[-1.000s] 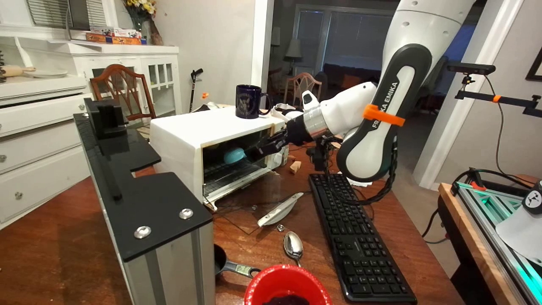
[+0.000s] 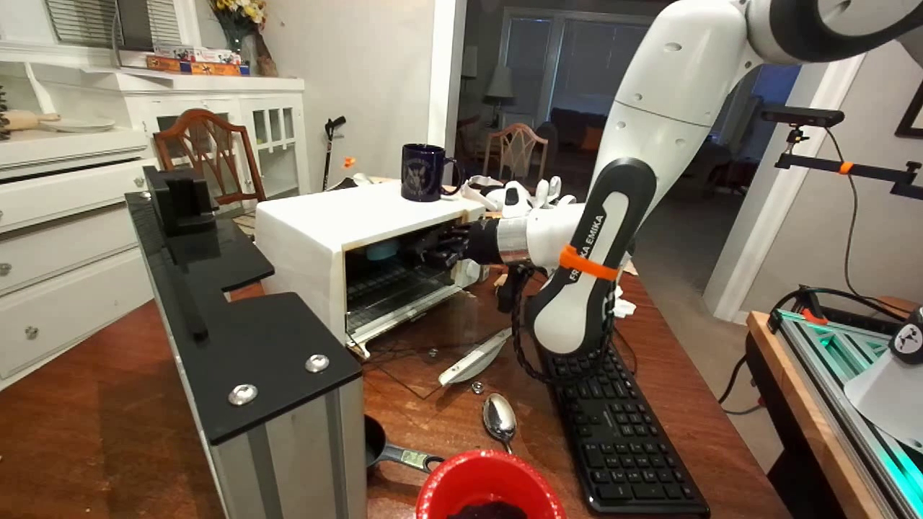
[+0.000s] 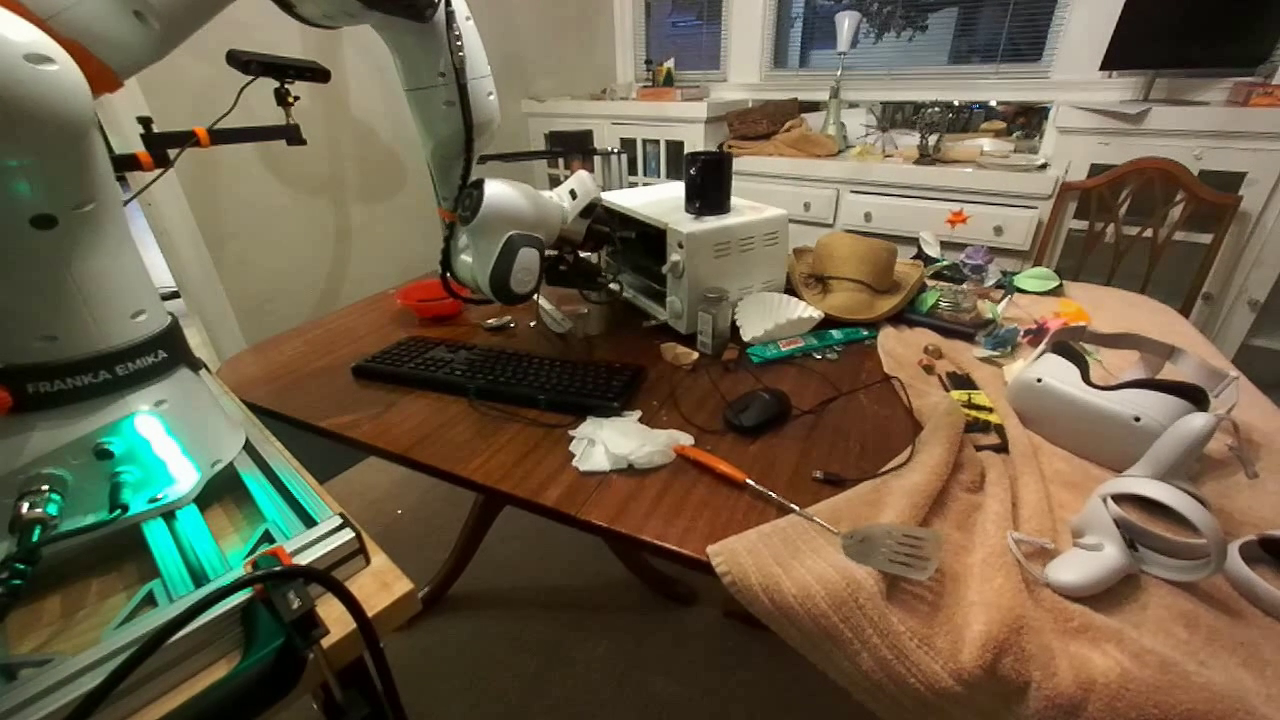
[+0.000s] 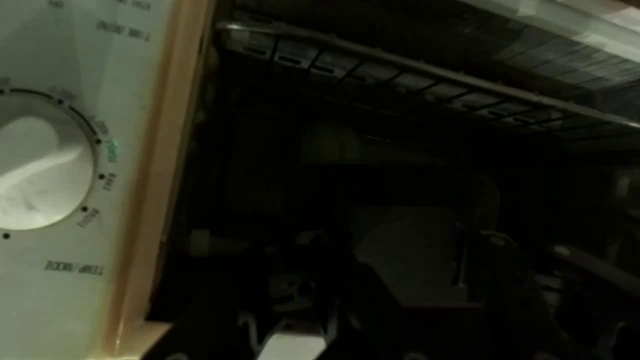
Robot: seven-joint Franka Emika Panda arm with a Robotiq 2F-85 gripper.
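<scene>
The white toaster oven (image 2: pixel 303 212) stands on the table with its front open, showing a dark inside and a wire rack (image 2: pixel 381 293). My gripper (image 2: pixel 413 251) reaches through that opening, above the rack, and is shut on a light-blue object (image 2: pixel 381 250). Only part of the object shows in exterior view 1, in shadow beyond the fingers. In the wrist view the oven's control knob (image 4: pixel 45 162) is at the left and a rack edge (image 4: pixel 432 75) crosses the top. The fingers there are too dark to make out. Exterior view 2 hides the fingertips.
A dark blue mug (image 2: pixel 423 173) stands on the oven's top. Before the oven lie a white piece (image 2: pixel 476 357), a spoon (image 2: pixel 499 419) and a red bowl (image 2: pixel 489 484). The black keyboard (image 2: pixel 619 424) lies below the arm. A glass jar (image 3: pixel 713 322) stands beside the oven.
My gripper has moved deeper into the oven, carrying the blue object farther in. The wrist has levelled out, and the arm has shifted left in exterior view 1.
</scene>
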